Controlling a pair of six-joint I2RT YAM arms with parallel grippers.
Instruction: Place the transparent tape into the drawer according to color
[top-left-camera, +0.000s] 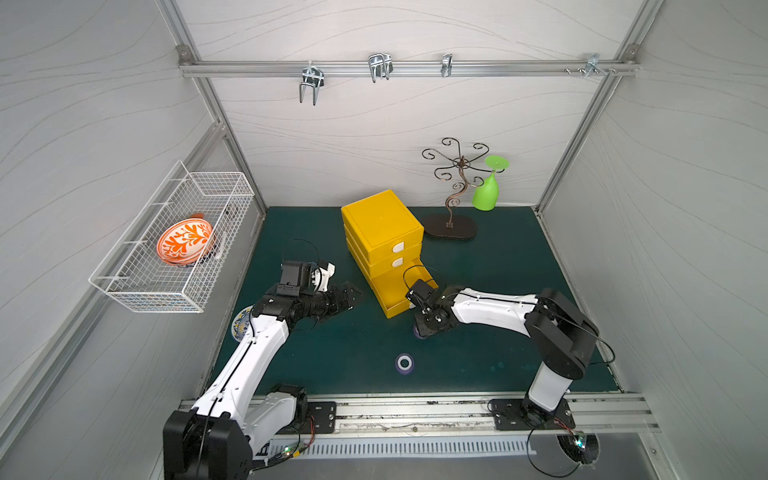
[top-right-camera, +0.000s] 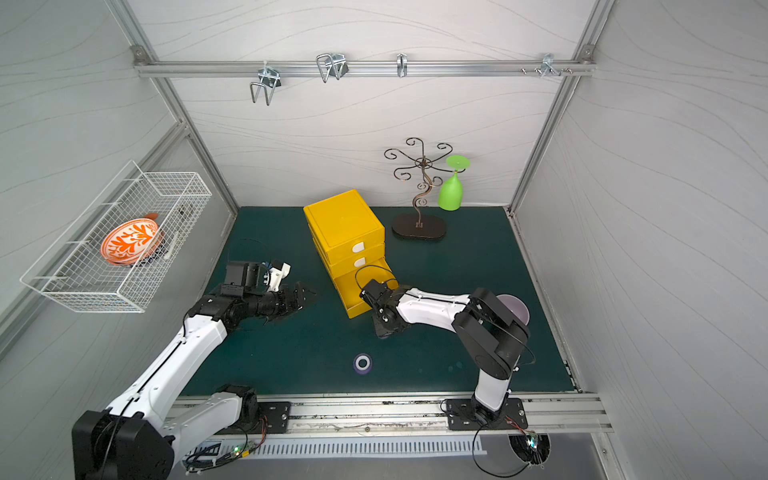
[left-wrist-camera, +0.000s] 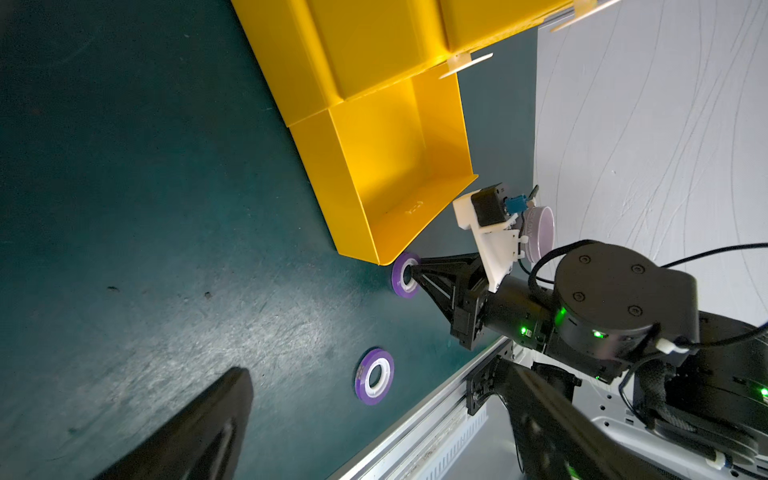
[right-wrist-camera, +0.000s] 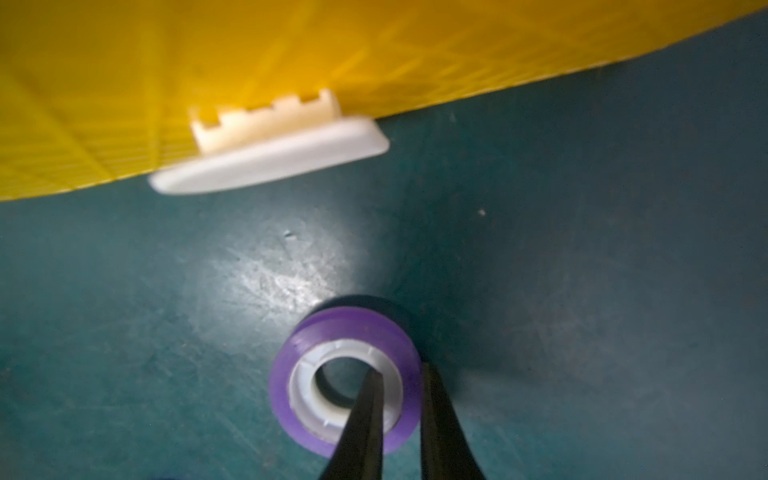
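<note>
One purple tape roll with a white core (right-wrist-camera: 324, 352) lies flat on the table in front of the open bottom drawer (left-wrist-camera: 392, 144). Over its near side, the right gripper has one finger at the hole and the other at the outer edge. The roll's wall shows between those narrowly parted fingers; whether they press on it is not clear. Nearer the front edge lies a second purple roll (top-left-camera: 405, 370). My left gripper (top-left-camera: 353, 297) hangs left of the yellow cabinet (top-left-camera: 384, 220), open and empty, its fingers (left-wrist-camera: 200, 428) wide apart and blurred.
A white drawer handle (right-wrist-camera: 276, 157) juts out close to the right gripper. Behind stands a metal rack (top-left-camera: 450, 228) with a green cup (top-left-camera: 486, 194). A patterned plate (top-left-camera: 240, 323) lies at the left edge, a pink bowl (top-right-camera: 514, 307) at the right. The front left table is free.
</note>
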